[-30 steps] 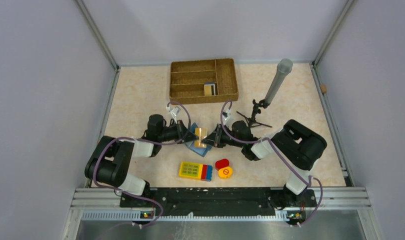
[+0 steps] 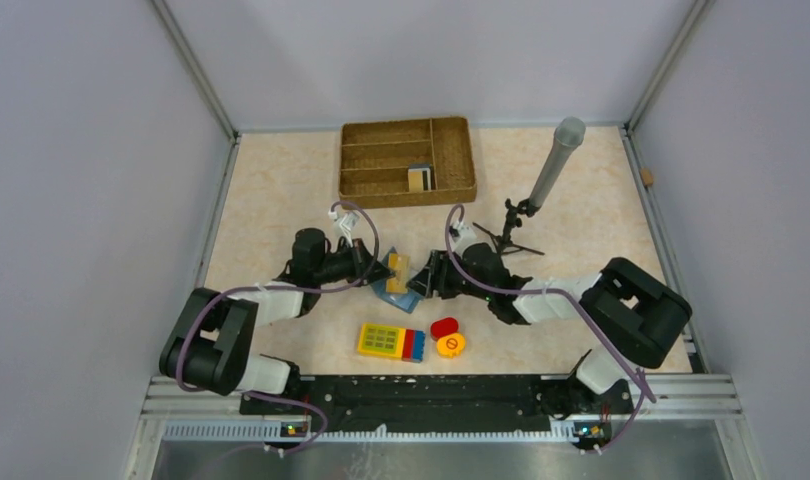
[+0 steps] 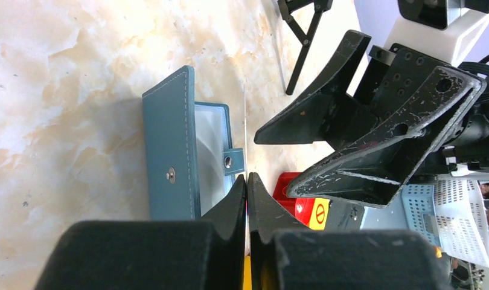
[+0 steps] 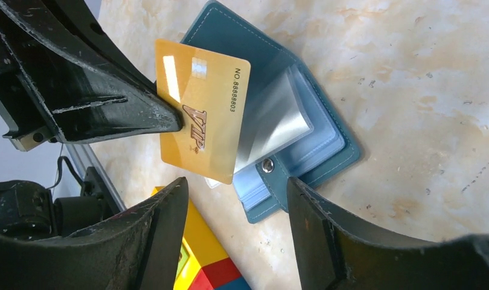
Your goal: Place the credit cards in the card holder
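A gold card [image 4: 203,115] is pinched at one edge by my left gripper, which is shut on it. Edge-on, that card [image 3: 245,124] is a thin line in the left wrist view. The blue card holder [image 4: 338,154] lies unfolded on the table, with clear sleeves and a snap strap; the card is over part of it, not visibly inside a sleeve. In the top view the holder [image 2: 405,303] is partly covered. My right gripper stands open facing the card, nothing between its fingers.
A brown divided box [image 2: 386,200] at the back holds several upright cards [image 2: 419,180]. A yellow toy phone [image 2: 382,341], a red piece [image 2: 444,328] and a yellow round piece [image 2: 451,346] lie in front. A tripod stand [image 2: 521,209] is at the back right.
My right gripper, earlier close against the gold card, has opened and drawn back slightly to the right. The card stays in my left gripper, which has shifted slightly left.
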